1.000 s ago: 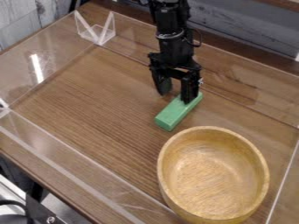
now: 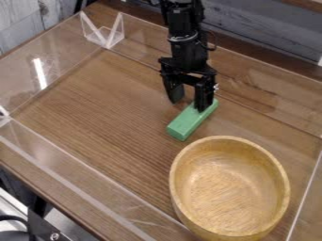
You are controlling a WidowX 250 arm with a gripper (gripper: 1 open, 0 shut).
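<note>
A green rectangular block (image 2: pixel 190 121) lies on the wooden table, angled, with my black gripper (image 2: pixel 189 94) low over its upper end. The fingers seem to straddle or touch that end, but whether they grip it is unclear. The arm comes down from the top middle.
A large tan oval bowl (image 2: pixel 229 186) stands at the lower right, below the block. A clear, wire-like object (image 2: pixel 101 30) sits at the top left. The left and middle of the wooden table (image 2: pixel 88 122) are mostly bare. A dark cable shows at the lower left corner.
The gripper and the green block look nearly the same as before, with at most a very slight shift.
</note>
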